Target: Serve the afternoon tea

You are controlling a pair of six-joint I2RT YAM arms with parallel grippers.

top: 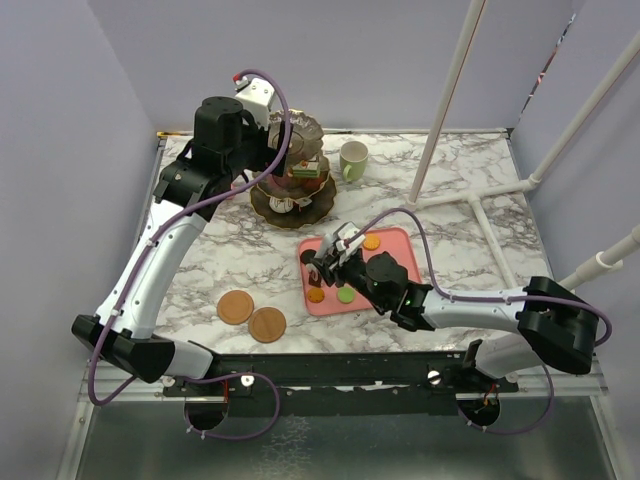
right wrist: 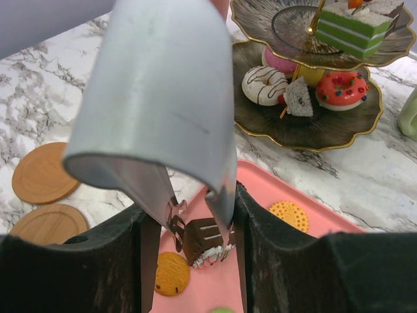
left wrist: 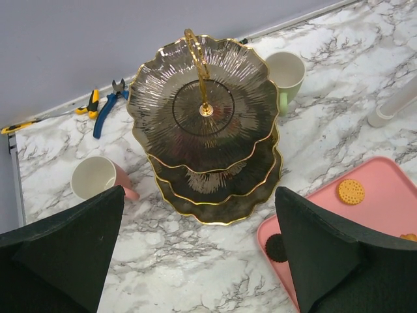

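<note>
Grey tongs (right wrist: 156, 98) are gripped by my right gripper, shut on them above the pink tray (right wrist: 319, 225). The tongs' tips straddle a small brown cake (right wrist: 205, 240); whether they pinch it I cannot tell. In the left wrist view, my left gripper stands open and empty over the front of the tiered stand (left wrist: 163, 140), whose gold handle (left wrist: 203, 85) rises from the bare top plate. Lower tiers carry a green cake (right wrist: 352, 31), a white donut (right wrist: 264, 86), a red donut (right wrist: 342, 89) and a grey sandwich-like piece (right wrist: 298, 98).
Round cookies, such as a yellow one (right wrist: 288, 215), lie on the tray. Two wooden coasters (top: 235, 307) rest left of it. A green mug (top: 353, 160) and a pink mug (left wrist: 98, 177) flank the stand. Pliers (left wrist: 111, 107) lie behind it.
</note>
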